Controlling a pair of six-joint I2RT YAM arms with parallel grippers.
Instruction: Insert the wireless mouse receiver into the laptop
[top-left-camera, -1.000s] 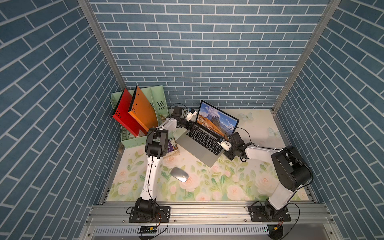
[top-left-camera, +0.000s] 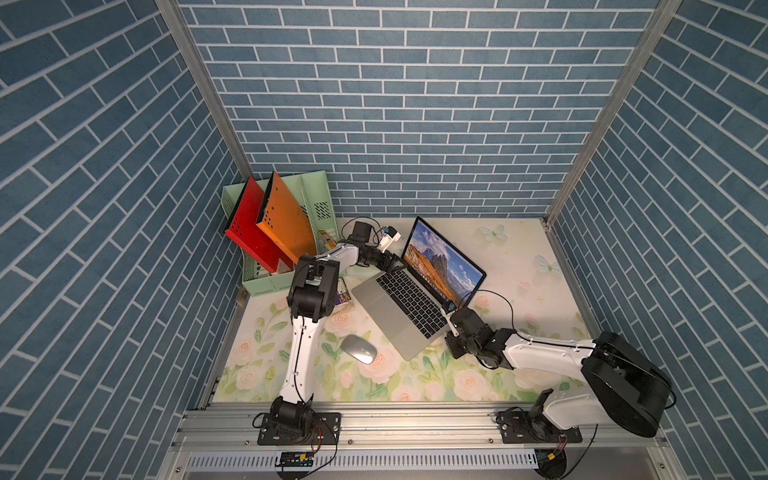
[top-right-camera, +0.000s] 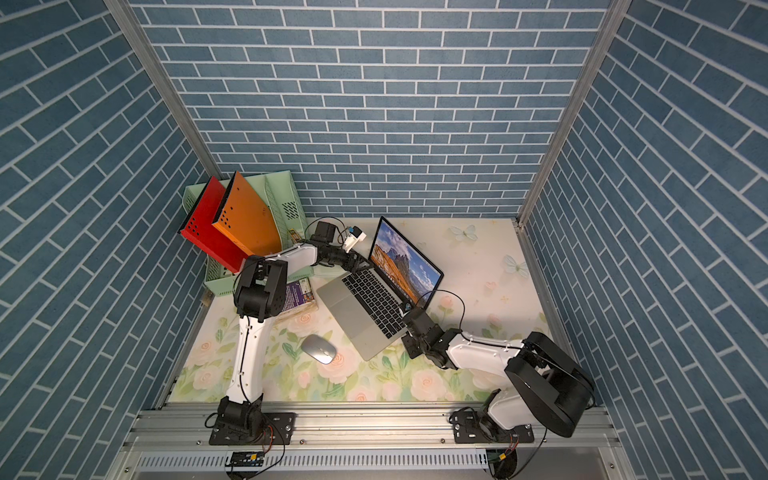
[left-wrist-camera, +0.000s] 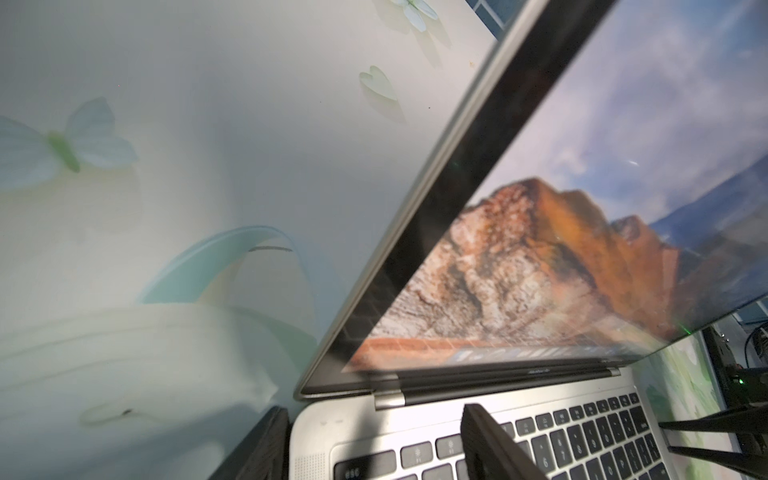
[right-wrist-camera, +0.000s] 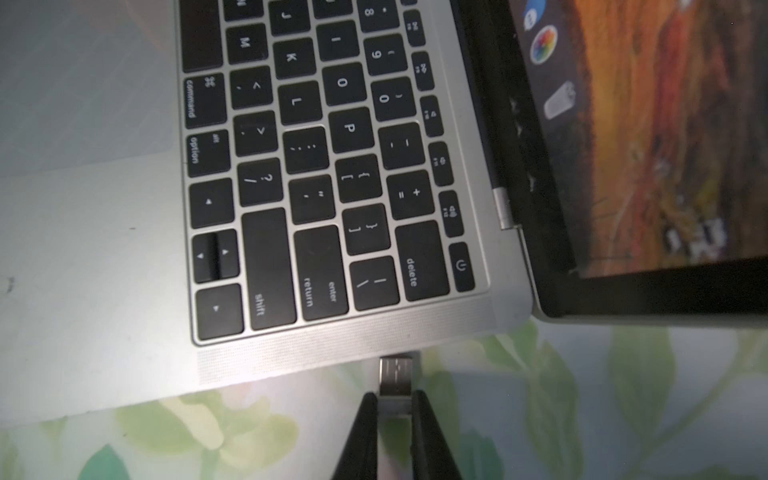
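Observation:
The open laptop (top-left-camera: 384, 308) stands mid-table, angled. In the right wrist view the small silver receiver (right-wrist-camera: 395, 376) sits just outside the laptop's side edge, between the fingertips of my right gripper; whether it touches the port cannot be told. The right gripper is nearly closed around its end. My left gripper is at the laptop's far left corner by the hinge; whether its fingers grip the base is unclear in the left wrist view. The mouse (top-left-camera: 358, 348) lies on the table left of the laptop.
A green rack (top-left-camera: 316, 192) with red (top-left-camera: 248, 228) and orange (top-left-camera: 284, 220) folders fills the back left, a small box lying before it. The table's back right is clear.
The laptop has shifted toward the front right and turned clockwise. My right arm has moved toward the front with it; the left gripper has followed slightly.

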